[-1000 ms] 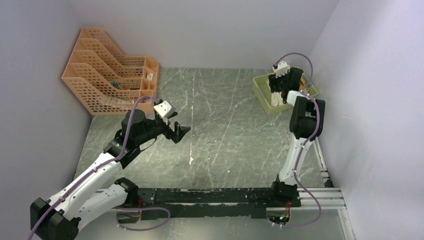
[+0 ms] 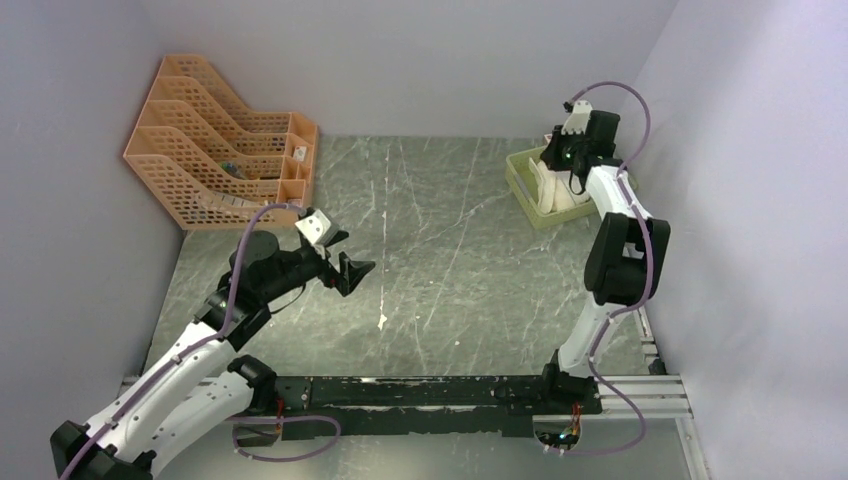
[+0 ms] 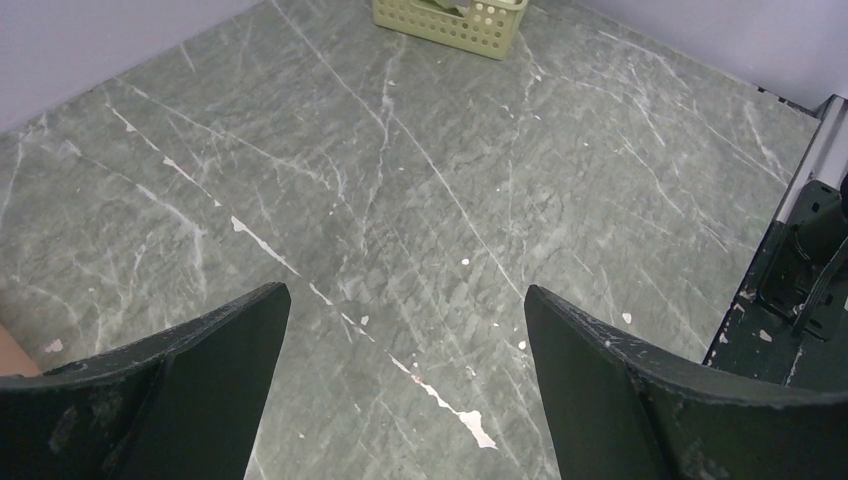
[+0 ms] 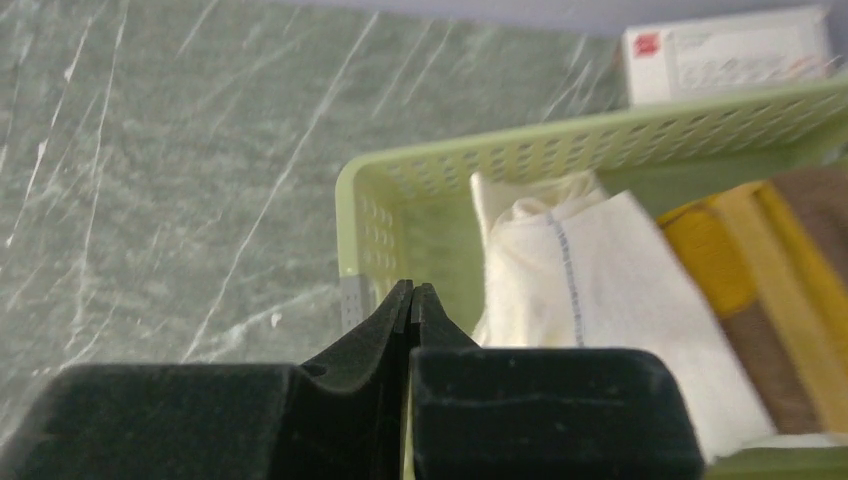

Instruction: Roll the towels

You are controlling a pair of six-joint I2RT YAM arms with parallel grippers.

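Note:
White towels [image 4: 590,270] lie folded inside the green basket [image 4: 480,160] at the table's back right. Brown and yellow cloth [image 4: 740,260] sits beside them in the right wrist view. My right gripper [image 2: 552,158] hangs over the basket; its fingertips [image 4: 400,300] meet, nothing showing between them. Over bare table on the left side, my left gripper [image 2: 357,258] holds its fingers [image 3: 200,380] wide apart with only tabletop between. Parts of the towels are hidden behind the right gripper.
An orange shelf rack [image 2: 225,150] stands at the back left. Behind the basket lies a small white box [image 4: 725,55]. The grey marbled tabletop [image 2: 450,260] is clear across the middle.
My right gripper went from over the towels up toward the basket's far side. The left arm has shifted slightly leftward. The towels have shifted leftward in the basket.

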